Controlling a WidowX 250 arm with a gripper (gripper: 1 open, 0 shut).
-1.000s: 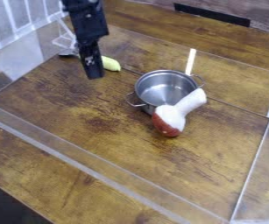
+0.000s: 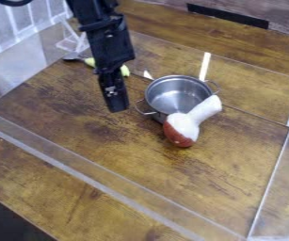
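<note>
My gripper (image 2: 115, 99) hangs from the dark arm over the wooden table, left of a steel pot (image 2: 172, 92); it looks shut, with nothing visible between its fingers. A red-and-white object (image 2: 181, 132) with a white stem-like part (image 2: 204, 108) lies against the pot's front right. A yellow-green object (image 2: 125, 71) lies behind the gripper, partly hidden by it. A metal utensil (image 2: 72, 43) is at the back left.
Clear acrylic walls border the work area at left, front and right. The wooden table (image 2: 72, 160) is bare in front of and left of the pot.
The gripper has come forward and a little right, lower in the view and nearer the pot. The objects on the table look unmoved.
</note>
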